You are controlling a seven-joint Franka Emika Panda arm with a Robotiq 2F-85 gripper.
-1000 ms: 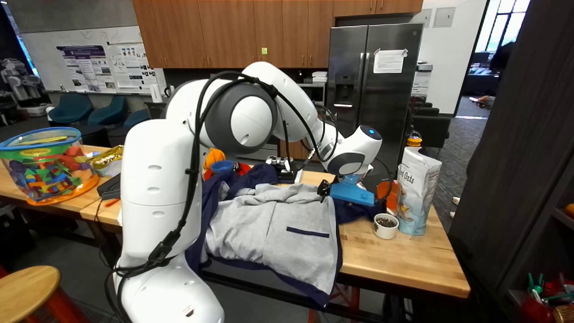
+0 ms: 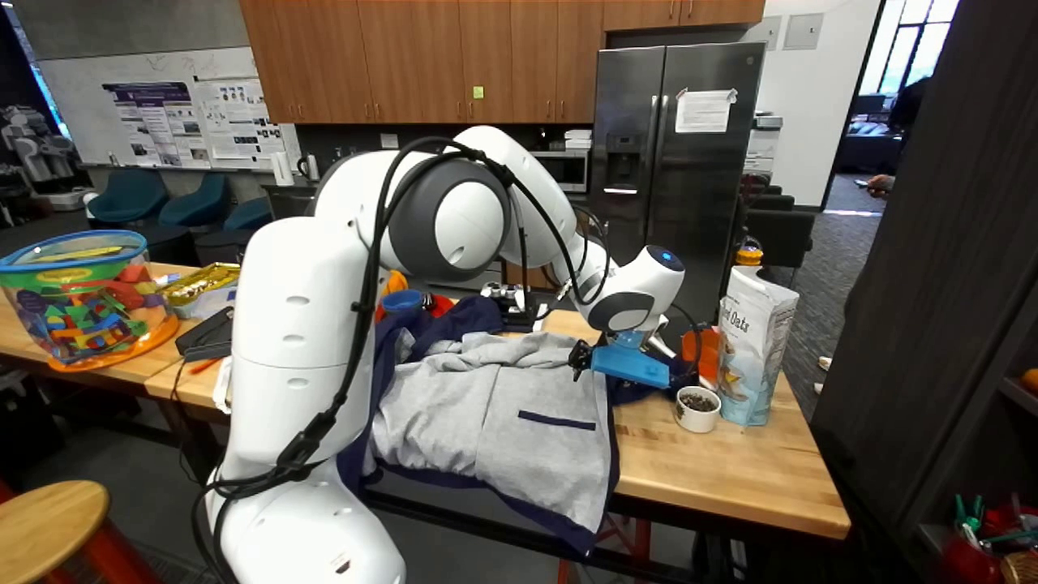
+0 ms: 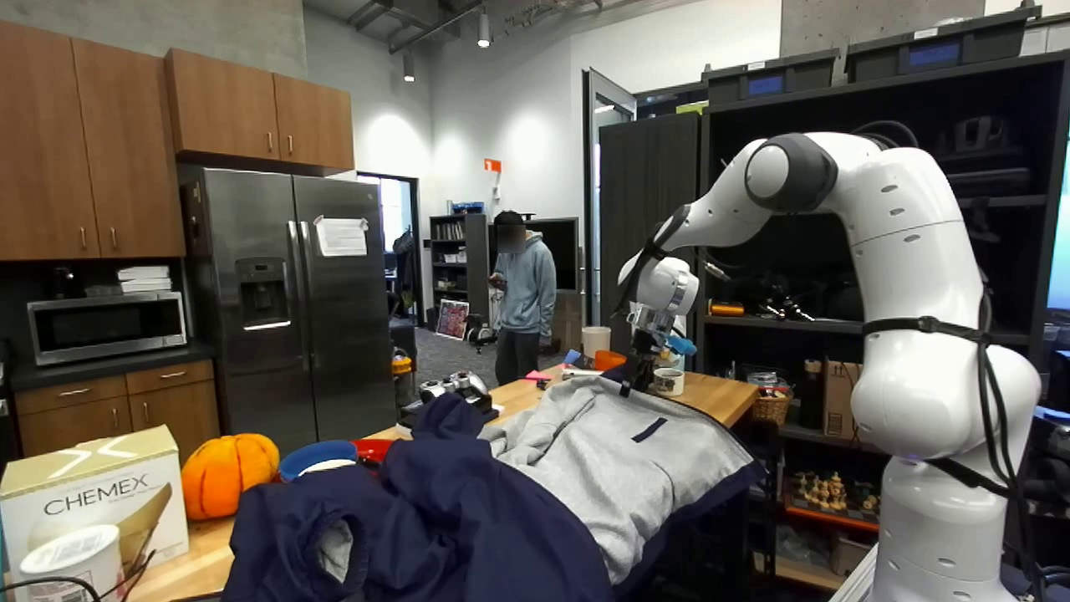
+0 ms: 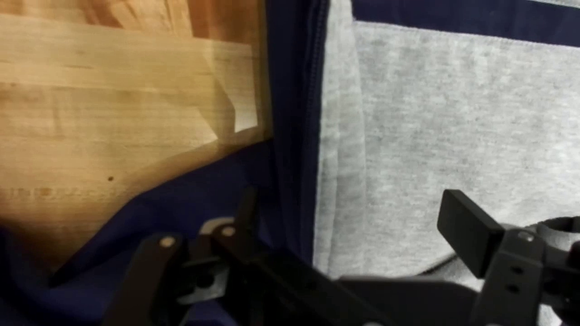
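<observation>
A navy jacket with a grey lining is spread across the wooden table, lining side up, and its front edge hangs over the table's side. In exterior view 2 its navy sleeve and body are bunched nearer that camera. My gripper stands open above the jacket's zipped navy edge, which runs between the spread fingers. One fingertip is over the grey lining; the other is over the navy cloth. Nothing is gripped. Whether the fingertips touch the fabric, I cannot tell.
Close to the gripper's right stand a small white cup with dark contents and an oats bag. An orange container is behind them. A tub of colourful blocks sits far left. Bare table lies at front right.
In exterior view 1, the gripper has come down a little and shifted slightly left, over the jacket's edge. The jacket looks unmoved.
</observation>
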